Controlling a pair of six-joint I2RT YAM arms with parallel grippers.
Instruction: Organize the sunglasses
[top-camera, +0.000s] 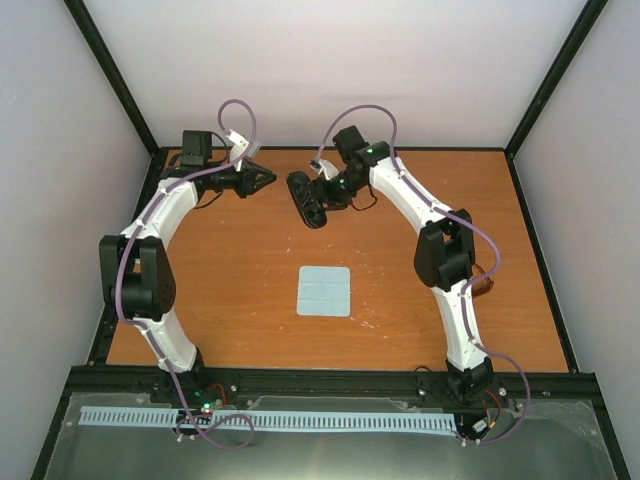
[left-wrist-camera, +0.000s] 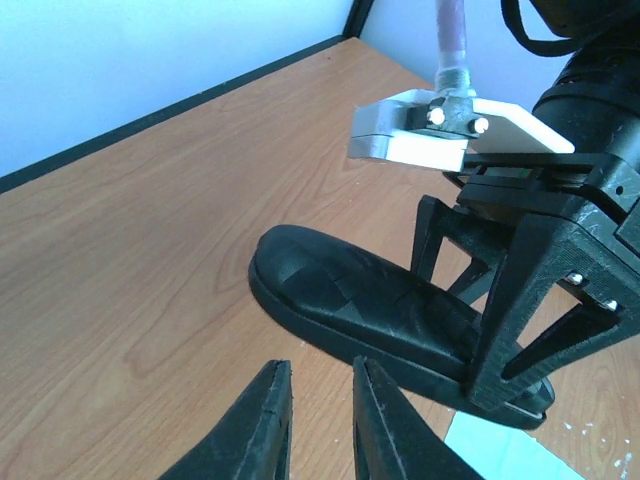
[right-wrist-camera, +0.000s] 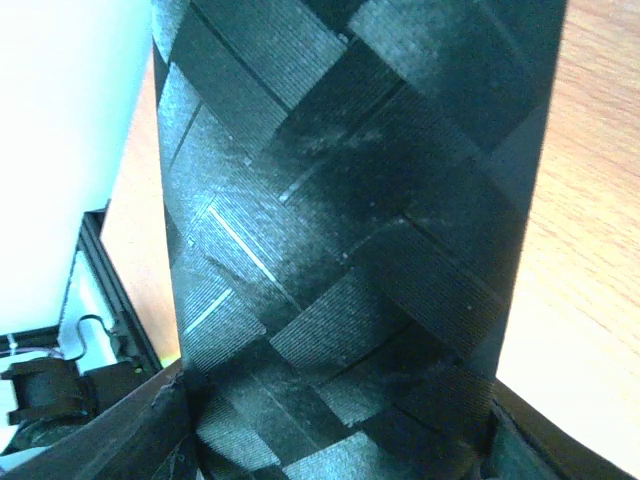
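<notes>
A black woven-pattern glasses case (top-camera: 305, 200) is held by my right gripper (top-camera: 326, 192) above the back middle of the table; it fills most of the right wrist view (right-wrist-camera: 355, 220) and shows lengthwise in the left wrist view (left-wrist-camera: 350, 300). My left gripper is open, empty, a short way left of the case, its fingertips pointing toward it. Brown sunglasses (top-camera: 481, 283) lie at the table's right side, partly hidden by the right arm.
A light blue square cloth (top-camera: 323, 291) lies at the middle front of the wooden table (top-camera: 230, 300). The left and front middle areas are otherwise clear. Walls and a dark frame surround the table.
</notes>
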